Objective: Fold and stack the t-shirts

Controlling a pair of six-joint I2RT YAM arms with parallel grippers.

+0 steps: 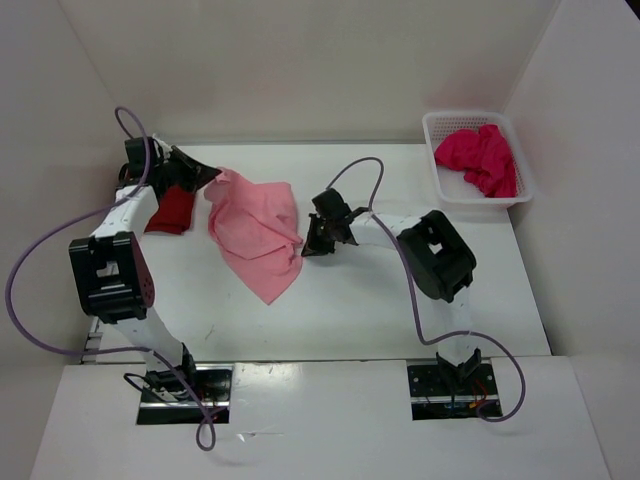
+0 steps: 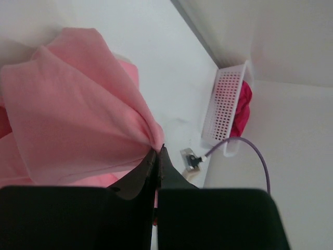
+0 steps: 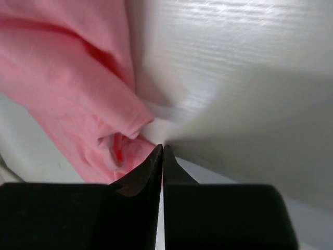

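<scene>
A pink t-shirt (image 1: 252, 222) lies rumpled on the left half of the table, its upper-left corner raised. My left gripper (image 1: 217, 174) is shut on that corner; in the left wrist view the cloth (image 2: 83, 114) runs up to the closed fingertips. At the shirt's right edge, low over the table, is my right gripper (image 1: 305, 251), shut. In the right wrist view the pink cloth (image 3: 73, 78) reaches the fingertips, but whether any is pinched between them is hard to see. A folded red t-shirt (image 1: 172, 210) lies at the far left, partly under the left arm.
A white basket (image 1: 432, 160) with a crumpled crimson cloth (image 1: 480, 160) stands at the back right. Bare table shows to the front and between the shirt and the basket. Walls bound the table at the back and sides.
</scene>
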